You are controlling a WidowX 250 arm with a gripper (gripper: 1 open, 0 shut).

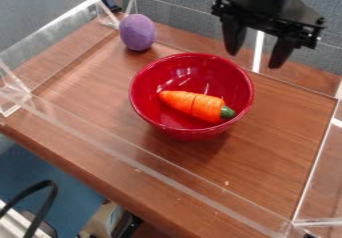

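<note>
A red bowl [154,77] sits in the middle of the wooden table, holding an orange toy carrot [194,104] with a green tip. A purple egg-shaped object [138,32] rests at the back left. My black gripper [257,52] hangs above and behind the bowl at the upper right, its two fingers spread apart with nothing between them.
Clear acrylic walls border the wooden table [87,112]. Bare wood lies left of the bowl and to its right. A black cable and other items lie off the table at the lower left.
</note>
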